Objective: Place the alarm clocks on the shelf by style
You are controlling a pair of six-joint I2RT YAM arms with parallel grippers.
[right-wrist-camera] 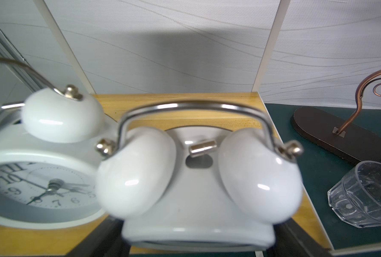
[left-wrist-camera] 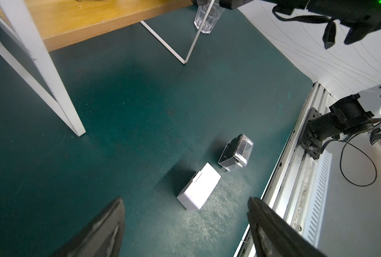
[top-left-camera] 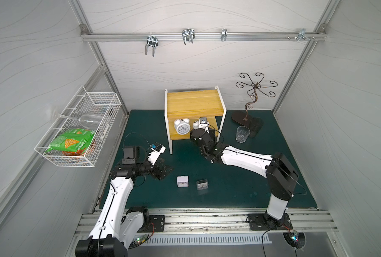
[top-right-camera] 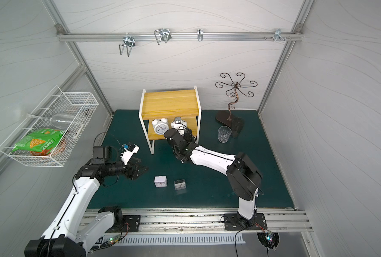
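Two white twin-bell alarm clocks sit on the lower wooden shelf (top-left-camera: 177, 136): the left one (top-left-camera: 182, 127) shows its dial, the right one (right-wrist-camera: 199, 192) is mostly behind my right arm in the top views. My right gripper is at the right clock, fingers open on either side of its lower body. On the table in front lie a white cube-like clock (top-left-camera: 182, 181) and a small clear boxy clock (top-left-camera: 202, 184). My left gripper hangs open over the table left of these, nothing between its fingers.
A glass (top-left-camera: 242, 134) and a metal stand (top-left-camera: 241, 117) stand right of the shelf. A wire basket (top-left-camera: 87, 160) with a green bag hangs on the left wall. The shelf's top board (top-left-camera: 194, 100) is empty.
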